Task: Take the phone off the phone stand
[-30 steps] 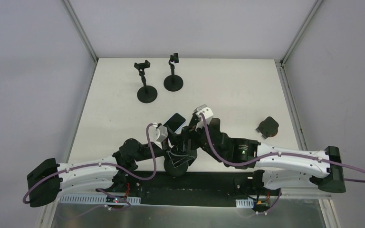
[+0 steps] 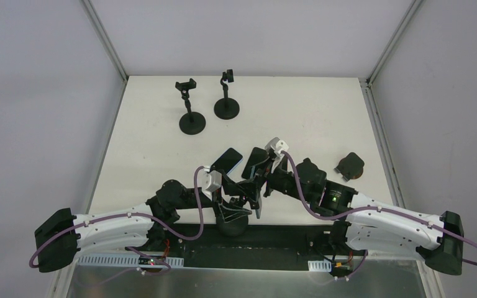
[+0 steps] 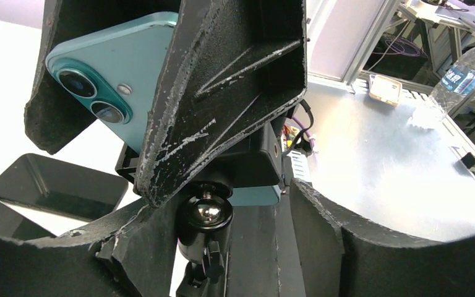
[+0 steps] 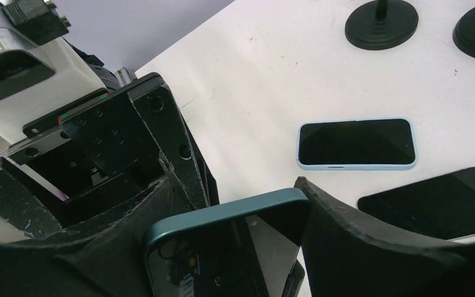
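Note:
A teal phone (image 3: 133, 59) with two lenses sits at the front centre, between my right gripper's (image 4: 235, 204) fingers, which stand on either side of it; whether they press on it is unclear. Below it in the left wrist view is the black phone stand (image 3: 205, 216), whose base (image 2: 231, 226) shows near the table's front edge. My left gripper is at the stand, fingers apart on either side of its neck, part open. Both grippers overlap in the top view, hiding much of phone and stand.
A blue-cased phone (image 4: 355, 143) and a black phone (image 4: 430, 201) lie behind the grippers. Two empty stands (image 2: 192, 123) (image 2: 227, 109) are at the back left, a dark object (image 2: 350, 166) at the right. The back right of the table is clear.
My right arm has shifted rightward and toward the table's front, its gripper moving with it. The left gripper has moved only slightly.

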